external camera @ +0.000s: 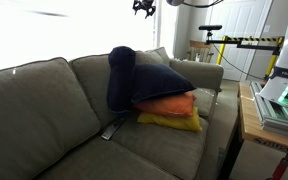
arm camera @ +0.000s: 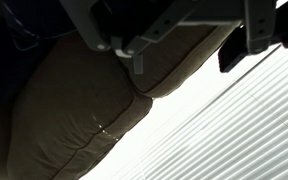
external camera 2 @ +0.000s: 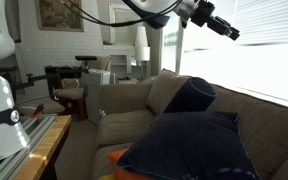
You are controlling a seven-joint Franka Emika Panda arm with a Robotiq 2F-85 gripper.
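High above the back of the couch, my gripper (external camera: 144, 9) hangs with its fingers apart and nothing between them; exterior view 2 also shows the gripper (external camera 2: 222, 25) clear of everything. A navy pillow (external camera: 121, 82) stands on end, leaning against the backrest. Beside it, a second navy pillow (external camera: 164, 80) rests aslant on an orange pillow (external camera: 171, 104), and a yellow pillow (external camera: 174, 122) lies lowest. Exterior view 2 has the upright navy pillow (external camera 2: 191, 95) behind the large navy one (external camera 2: 189, 145). In the dark wrist view, cushions (arm camera: 69, 105) fill the left.
The grey couch (external camera: 44, 105) has free seat room at the front left. A dark remote (external camera: 111, 130) lies on the seat beside the upright pillow. Window blinds (arm camera: 229, 120) are behind the couch. A wooden table (external camera: 259, 130) stands to the right.
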